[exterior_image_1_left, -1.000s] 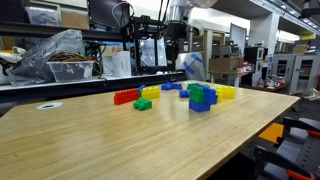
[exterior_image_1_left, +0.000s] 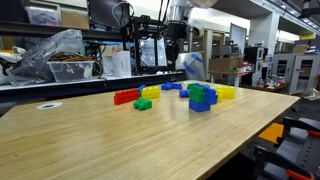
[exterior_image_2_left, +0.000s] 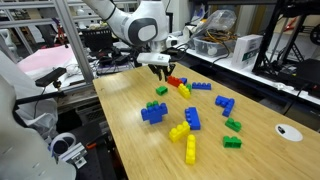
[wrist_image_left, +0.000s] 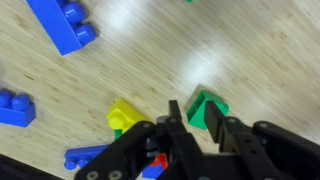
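In the wrist view my gripper stands open above the wooden table, with nothing held in it. A small green brick (wrist_image_left: 210, 104) lies below, by the right-hand finger; the finger hides part of it. To the left is a yellow brick (wrist_image_left: 126, 114). A red piece (wrist_image_left: 160, 160) shows partly behind the gripper. Two blue bricks, the larger one (wrist_image_left: 66, 24) at upper left, lie farther off. In exterior view 1 the green brick (exterior_image_1_left: 142, 104) lies in front of the red brick (exterior_image_1_left: 126, 96) and yellow brick (exterior_image_1_left: 151, 92). My gripper shows clearly in exterior view 2, at the far end of the table.
A group of blue and green bricks (exterior_image_1_left: 201, 98) sits near the table edge. Several more bricks, such as a long yellow one (exterior_image_2_left: 190, 150) and a green one (exterior_image_2_left: 232, 142), are scattered around. A white disc (exterior_image_2_left: 289, 132) lies flat. The table's left part in exterior view 1 is largely clear.
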